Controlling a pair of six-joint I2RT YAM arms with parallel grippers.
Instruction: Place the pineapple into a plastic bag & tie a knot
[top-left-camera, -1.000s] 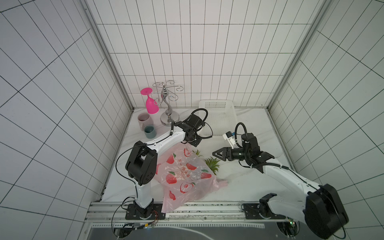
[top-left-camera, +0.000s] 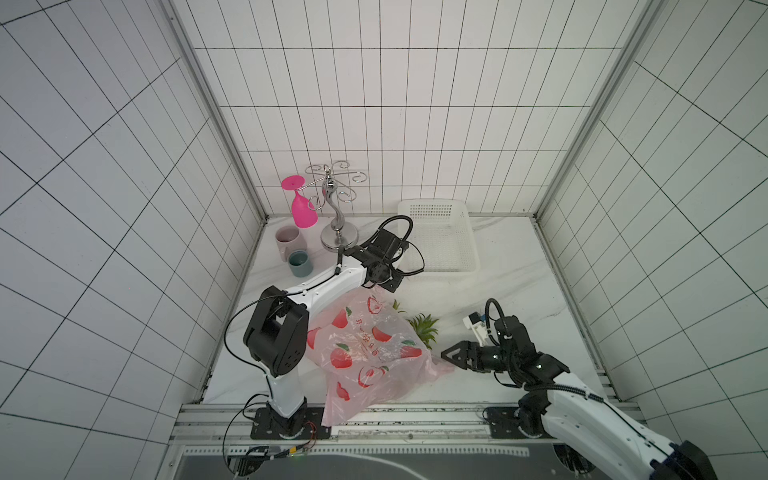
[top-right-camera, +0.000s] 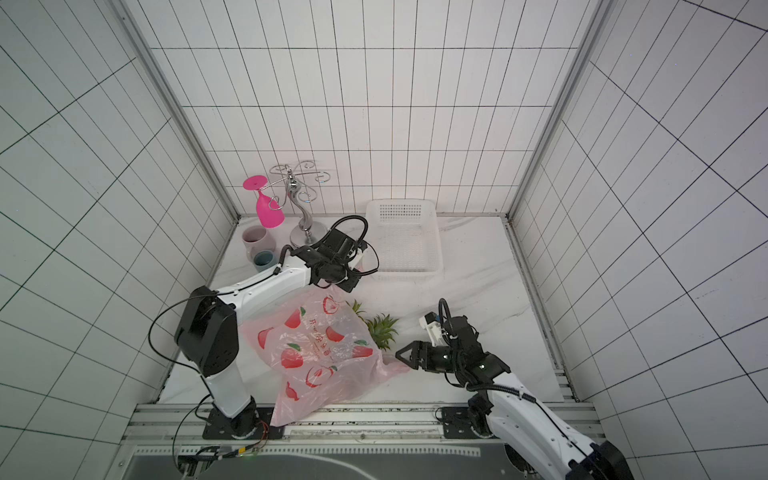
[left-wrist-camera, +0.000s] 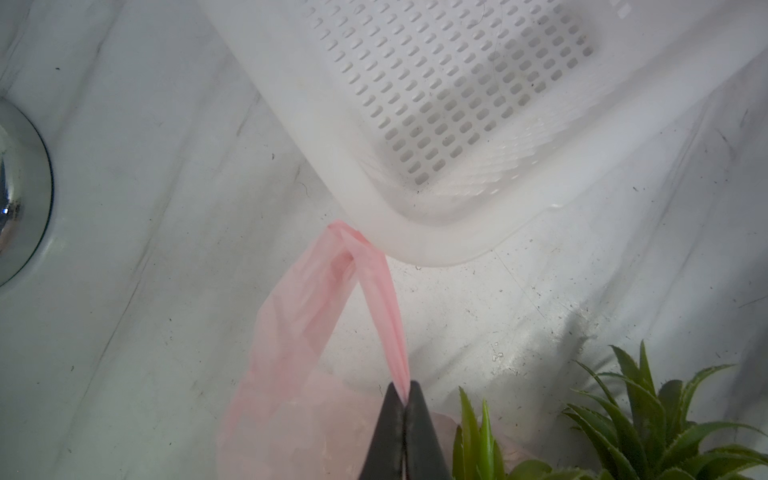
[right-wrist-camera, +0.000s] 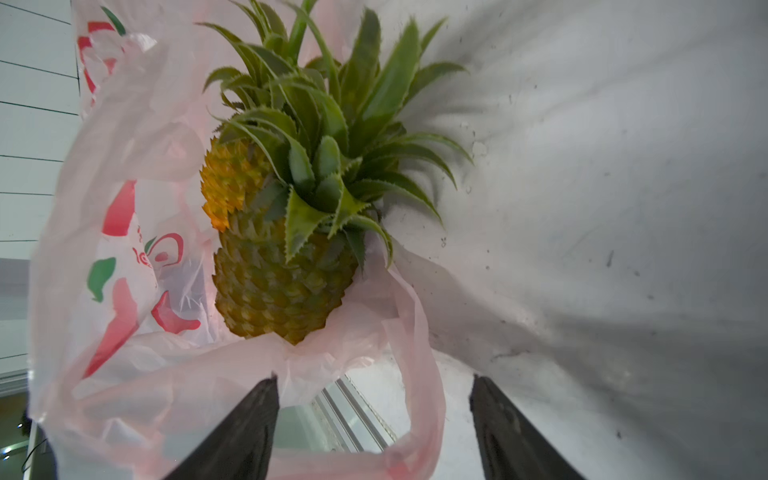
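Note:
A pink plastic bag with fruit prints spreads over the front of the table. In the right wrist view two pineapples lie in its opening, leafy crowns poking out. My left gripper is shut on a pink strand of the bag, by the basket's near corner. My right gripper is open above the bag's front rim, which shows between the fingers, apparently not gripped.
A white basket sits at the back. A chrome stand with a pink glass and two mugs occupy the back left. Table space is clear at right.
My right gripper has moved toward the table's front, down beside the bag's right end. My left gripper and the bag have barely moved.

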